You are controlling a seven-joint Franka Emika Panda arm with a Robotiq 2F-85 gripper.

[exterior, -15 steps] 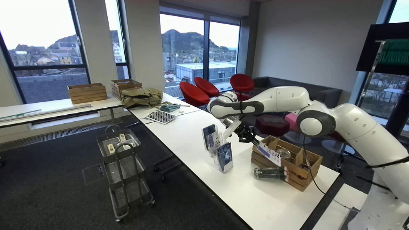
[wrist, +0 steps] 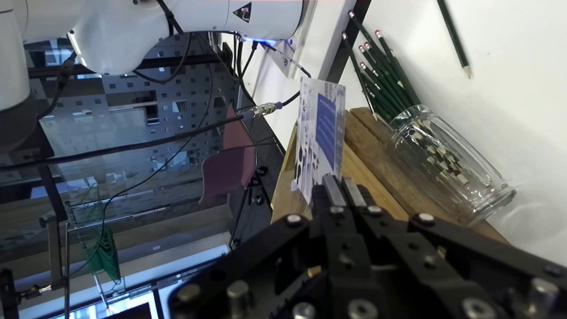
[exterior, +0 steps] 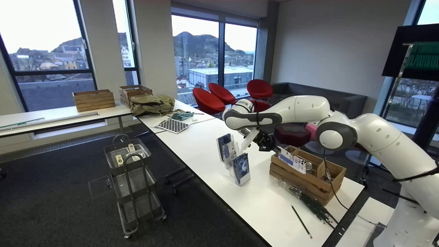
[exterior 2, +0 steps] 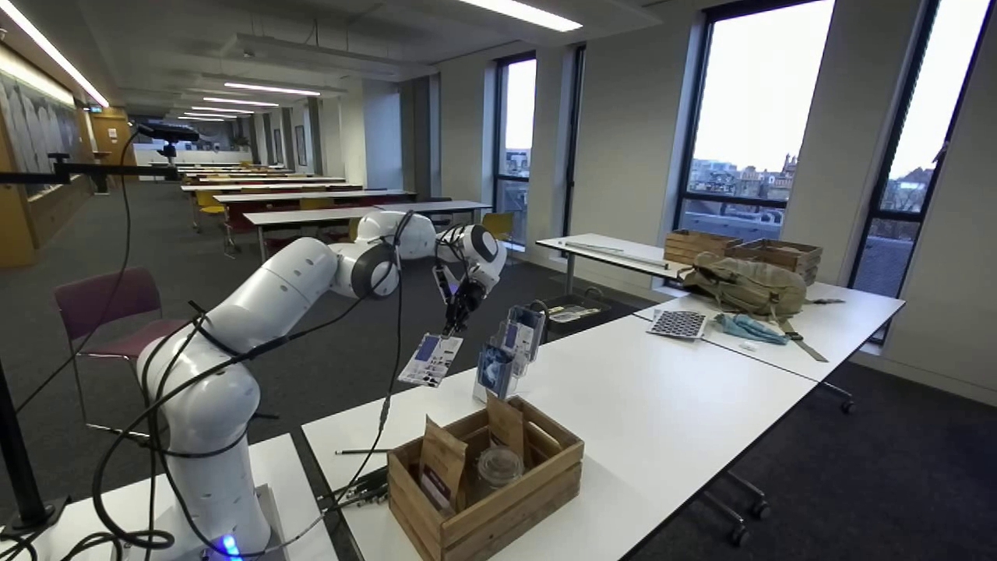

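My gripper is shut on a thin white and blue leaflet (wrist: 324,125), pinched at one end so that it juts out from the fingertips. In exterior view 1 the leaflet (exterior: 293,161) hangs over the near side of the wooden crate (exterior: 306,181); whether they touch I cannot tell. A clear glass jar (wrist: 452,167) lies on its side against the crate. Dark green pencils (wrist: 385,79) spill from its mouth onto the table, and one loose pencil (exterior: 301,221) lies apart from them.
Clear stands with blue leaflets (exterior: 241,168) are on the table left of the crate. Inside the crate are brown paper bags (exterior 2: 441,460) and a glass jar (exterior 2: 500,466). A cable (exterior: 335,193) runs down beside the crate. The far tabletop (exterior 2: 645,393) holds wooden crates, a backpack, a checkered board and a teal cloth.
The pencils, earlier bunched in the tipped jar, have spilled out toward the robot base, with one off alone. The leaflet and gripper have shifted slightly right and up in exterior view 1.
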